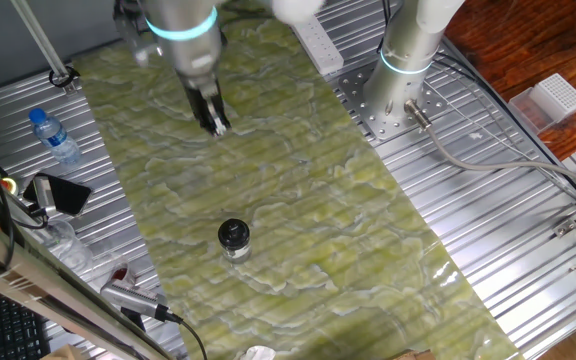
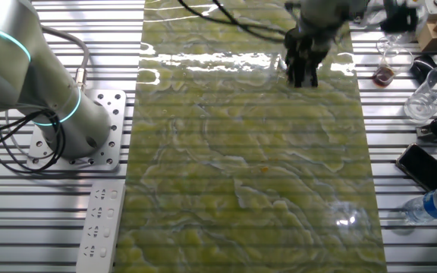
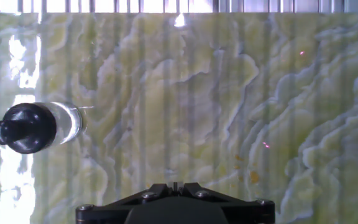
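A small clear bottle with a black rounded cap (image 1: 234, 234) stands upright on the green marbled mat (image 1: 298, 180) in exterior view 1. In the wrist view the bottle (image 3: 32, 127) shows at the left, well off to the side of my fingers. My gripper (image 1: 215, 130) hangs over the far part of the mat, clearly apart from the bottle. Its fingertips meet at the bottom middle of the wrist view (image 3: 176, 188), shut with nothing seen between them. Exterior view 2 shows the gripper (image 2: 302, 82) blurred; I cannot make out the bottle there.
Left of the mat lie a water bottle (image 1: 56, 138), a dark phone (image 1: 60, 195) and clear glassware (image 1: 65, 245). A white power strip (image 1: 317, 45) lies beside the mat near the arm's base (image 1: 393, 95). Most of the mat is bare.
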